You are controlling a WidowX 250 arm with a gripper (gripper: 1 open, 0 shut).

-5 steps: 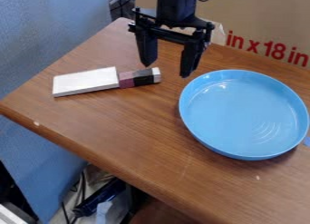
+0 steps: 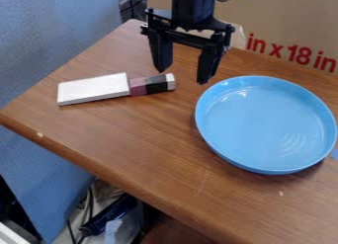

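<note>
A black two-fingered gripper [image 2: 185,64] hangs from the top centre of the camera view, open, with a wide empty gap between its fingers. It is above the back of the wooden table [image 2: 145,149]. Below and left of it lies a flat white bar [image 2: 93,89] with a pink and dark end section. To the gripper's lower right sits an empty light blue round plate [image 2: 264,124].
A cardboard sheet [image 2: 297,45] with red lettering stands behind the table. A blue padded panel [image 2: 40,50] borders the left side. Clutter lies below the table's front-left edge. The near middle of the table is clear.
</note>
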